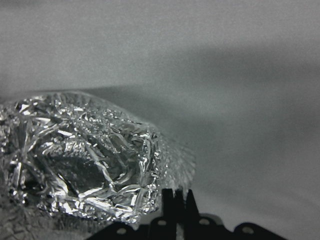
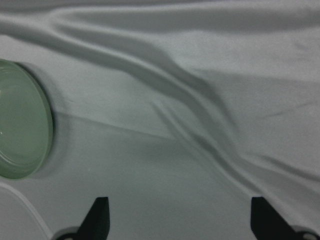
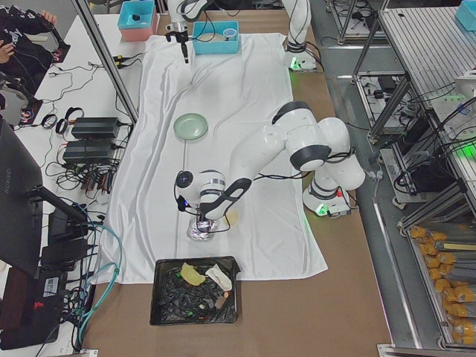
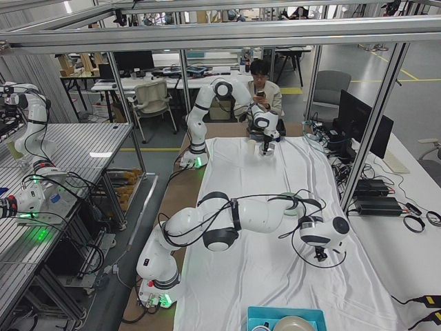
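A crumpled silver foil piece (image 3: 199,232) lies on the white cloth under my left gripper. In the left wrist view its fingers are close together at the foil's right edge; whether they pinch it is unclear. A green plate (image 3: 190,126) lies mid-cloth, at the left edge in the right wrist view. My right gripper is open above bare cloth, with nothing between its fingers.
A pale round item (image 3: 232,217) lies beside the foil. A black lined tray (image 3: 195,315) with scraps is at the near end. A blue bin (image 3: 216,47) with dishes stands at the far end. Much of the cloth is clear.
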